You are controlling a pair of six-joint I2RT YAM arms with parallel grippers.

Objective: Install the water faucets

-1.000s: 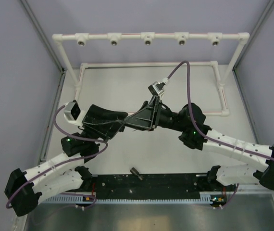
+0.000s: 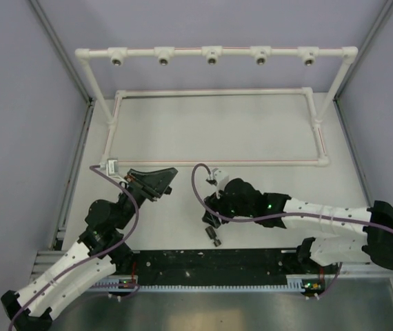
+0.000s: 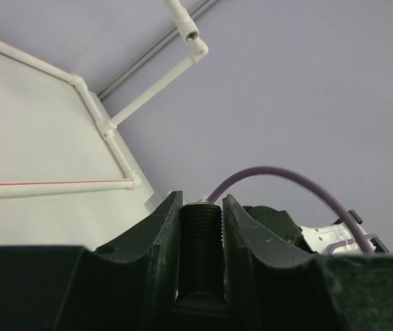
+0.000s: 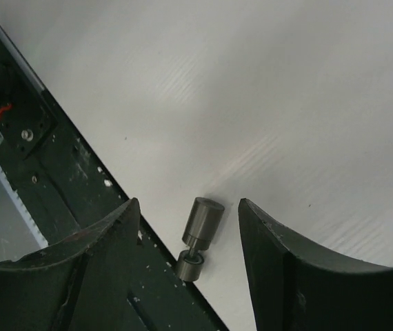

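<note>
A dark metal faucet (image 2: pixel 213 236), with a thick body and a smaller end joined by a narrow neck, lies on the white floor near its front edge. In the right wrist view this faucet (image 4: pixel 203 221) lies below and between the fingers of my right gripper, which is open and holds nothing. My left gripper is raised at the left, shut on a dark cylindrical piece (image 3: pixel 201 234); its lower part is hidden. The white pipe rack's upper bar (image 2: pixel 187 52) carries several open outlets (image 2: pixel 212 59) facing front.
A lower pipe frame (image 2: pixel 217 163) lies on the white floor behind both arms. Along the front edge runs a dark strip (image 2: pixel 203 267). Grey walls close in both sides. Bare floor shows between the lower frame and the dark strip.
The two grippers were together at the middle and have parted. My right arm has swung down toward the floor; my left has drawn back left. The floor faucet has shifted right and slightly back.
</note>
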